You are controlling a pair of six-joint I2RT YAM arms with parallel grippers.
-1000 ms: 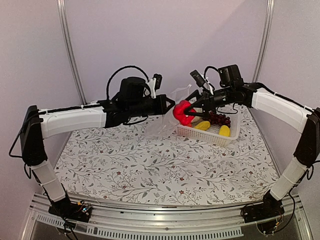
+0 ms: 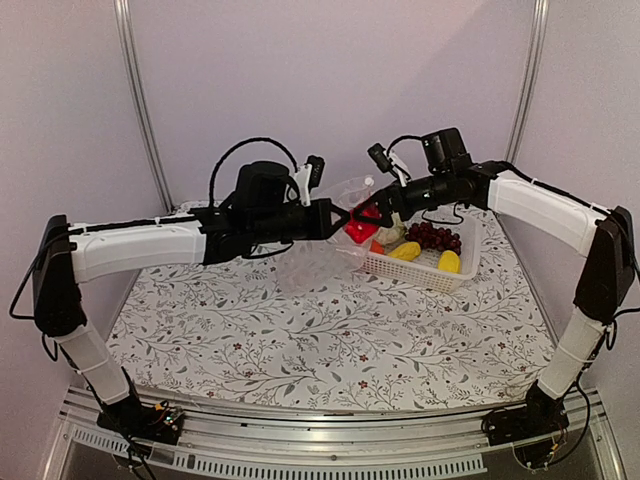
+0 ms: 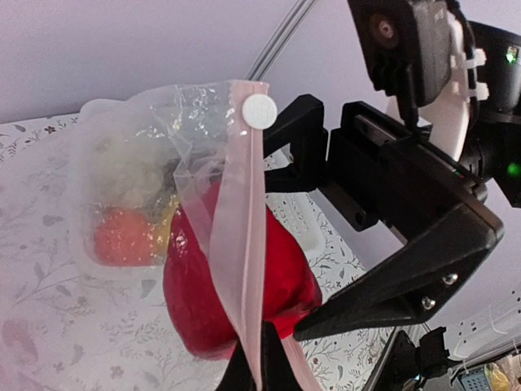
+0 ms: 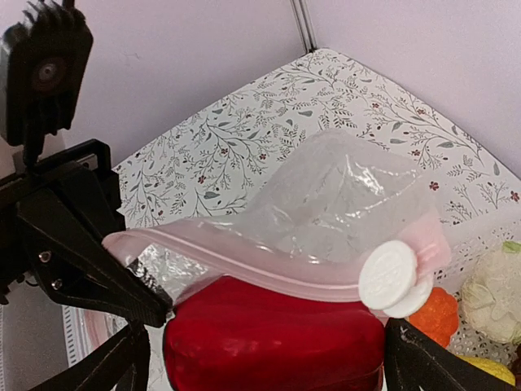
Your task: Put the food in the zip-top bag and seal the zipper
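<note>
In the left wrist view the clear bag [image 3: 155, 138] has its pale pink zipper strip [image 3: 238, 244] pinched by my left gripper, which is shut on that thin edge. A white round slider [image 3: 260, 112] sits at the strip's far end. The red pepper [image 3: 285, 269] is at the bag's mouth, partly behind the film; how deep it sits inside cannot be told. My right gripper is open, with the red pepper [image 4: 273, 338] between its spread fingers. From above, the bag [image 2: 315, 265] hangs below the left gripper, close to the right one.
A white basket [image 2: 425, 278] stands to the right of the bag. It holds grapes [image 2: 434, 237], yellow items [image 2: 449, 262], a pale round vegetable [image 4: 495, 293] and an orange-red item [image 4: 434, 316]. The front of the patterned table [image 2: 330, 350] is clear.
The right gripper shifted left over the last second. More of the pepper is now covered in the top view. The left arm has barely moved.
</note>
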